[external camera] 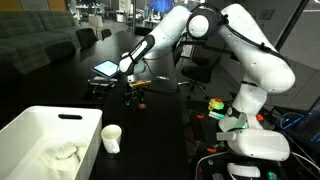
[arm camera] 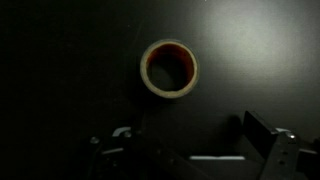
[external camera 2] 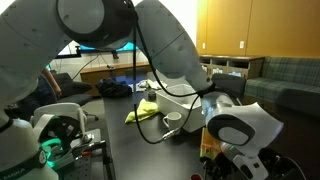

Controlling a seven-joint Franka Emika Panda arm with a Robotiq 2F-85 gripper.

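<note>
A small roll of tape (arm camera: 170, 69), tan at the rim and reddish inside, sits on the dark table with its hole facing up in the wrist view. It shows as a small brownish spot, the tape roll (external camera: 142, 106), beside the gripper in exterior view 1. My gripper is open, its dark fingers far apart at the lower left and lower right of the wrist view. Nothing is between them, and the roll lies beyond the fingertips. From exterior view 1, the gripper (external camera: 132, 99) hangs low near the table.
A white mug (external camera: 111, 138) stands nearer the exterior camera, beside a white bin (external camera: 88, 119) with pale cloth inside. A yellow cloth (external camera 2: 146, 108) lies farther off, by the bin. A flat tablet-like thing (external camera: 107, 69) is behind the arm. Dark table around the roll is clear.
</note>
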